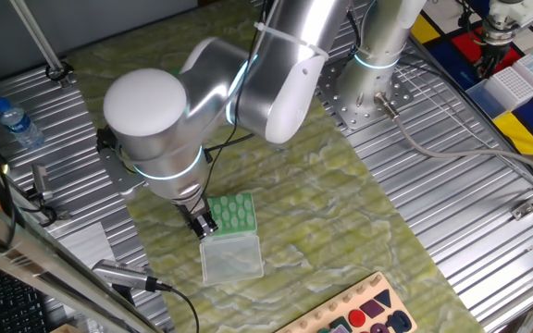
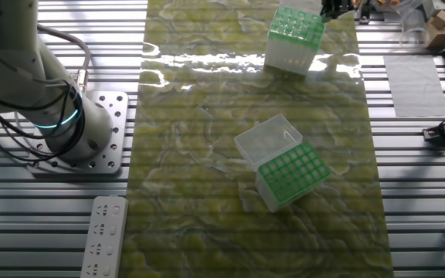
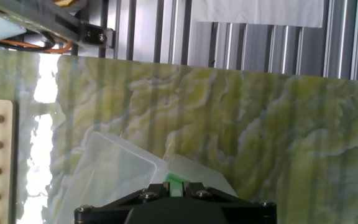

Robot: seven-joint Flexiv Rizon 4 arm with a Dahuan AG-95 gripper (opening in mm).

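A tip box with a green rack (image 1: 233, 213) and a clear lid (image 1: 232, 258) folded open lies on the green marbled mat. My gripper (image 1: 207, 225) is at the box's side, close to where rack and lid meet. In the second exterior view the gripper (image 2: 337, 9) shows at the top edge, beside the green rack (image 2: 298, 28). From the wrist, the gripper has a strip of green between its dark fingertips, with the lid (image 3: 114, 171) to the left. Whether the fingers hold anything or only overlap the rack cannot be told.
A second open box with a green rack (image 2: 293, 171) stands mid-mat in the second exterior view. A wooden shape board (image 1: 354, 310) lies at the mat's near end. Bare mat surrounds the boxes; a black camera-like device (image 1: 124, 275) sits off its edge.
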